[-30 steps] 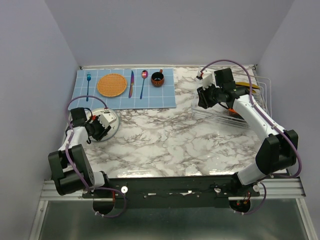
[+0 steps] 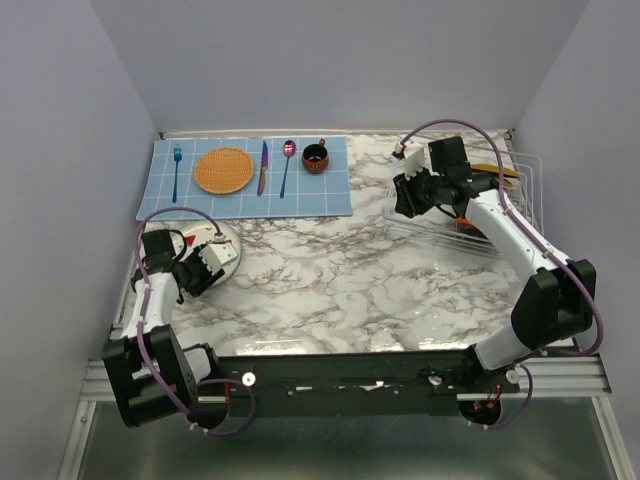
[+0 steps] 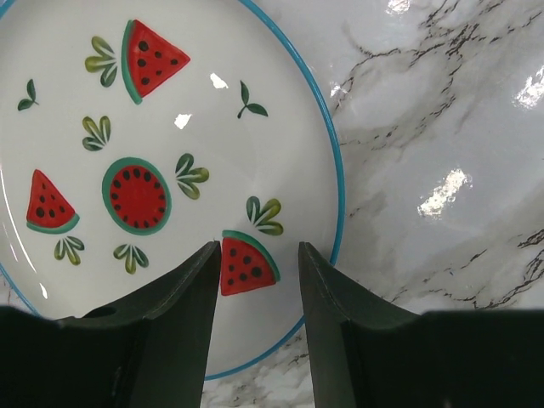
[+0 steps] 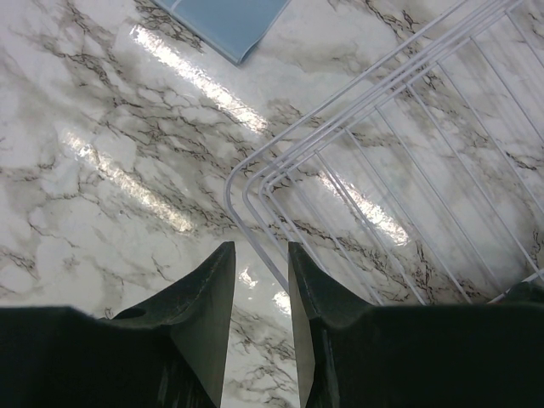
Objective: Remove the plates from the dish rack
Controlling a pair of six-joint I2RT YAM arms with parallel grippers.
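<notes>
A white plate [image 3: 204, 144] with watermelon decorations and a blue rim lies flat at the table's left, under my left gripper, whose fingers stand part open over its near edge, nothing visible between them. The white wire dish rack [image 2: 520, 200] stands at the right, holding a yellow item [image 2: 510, 172] and an orange one [image 2: 467, 226], partly hidden by my right arm. My right gripper is part open above the rack's left corner, with nothing visible between its fingers.
At the back, a blue mat [image 2: 330, 195] carries a woven round mat [image 2: 223, 170], a fork, knife, spoon and brown mug [image 2: 315, 165]. The marble table's middle is clear.
My left arm has moved toward the table's front, its gripper shifting slightly down the top view over the plate. The right arm has not moved.
</notes>
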